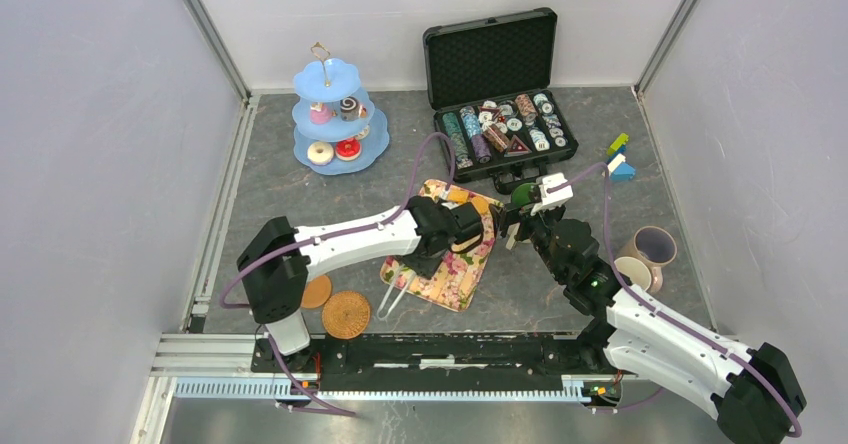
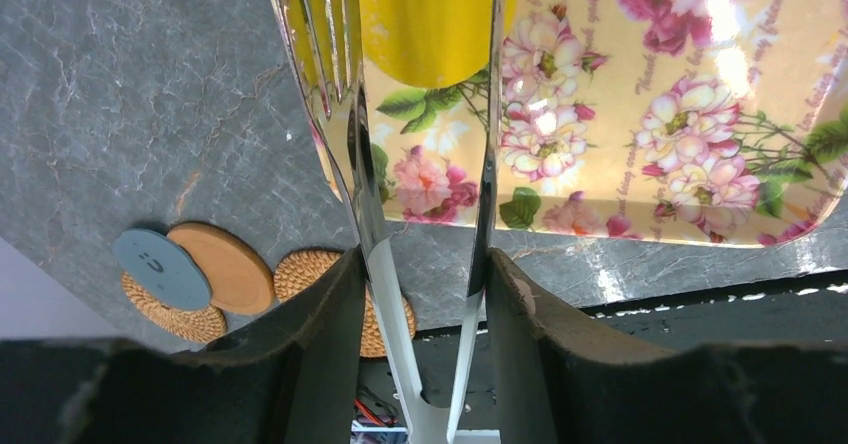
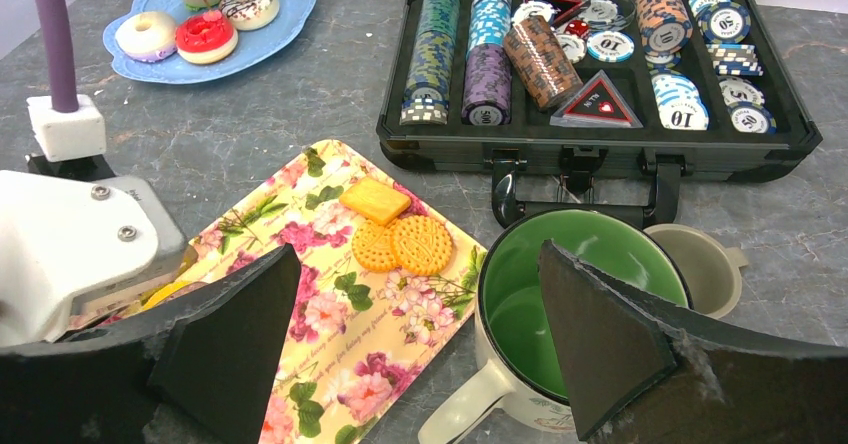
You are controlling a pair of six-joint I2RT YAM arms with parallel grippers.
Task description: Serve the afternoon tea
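My left gripper is shut on silver tongs (image 2: 468,344) with a forked arm, one finger on each side. Something smooth and yellow (image 2: 425,34) shows between the tong arms over the floral tray (image 2: 700,154); whether the tongs touch it, I cannot tell. In the right wrist view, biscuits (image 3: 420,245) and an orange cracker (image 3: 375,201) lie on the tray's far end. My right gripper stands open at a cream mug (image 3: 575,229) with a green inside. Its right finger (image 3: 620,344) overlaps the mug's mouth, and the near rim lies between the fingers.
The blue tiered stand (image 1: 342,166) with donuts and cakes is at the back left. An open case of chips (image 1: 505,134) stands behind the tray. Mugs (image 1: 655,246) are at the right, and round coasters (image 1: 346,314) at the front left.
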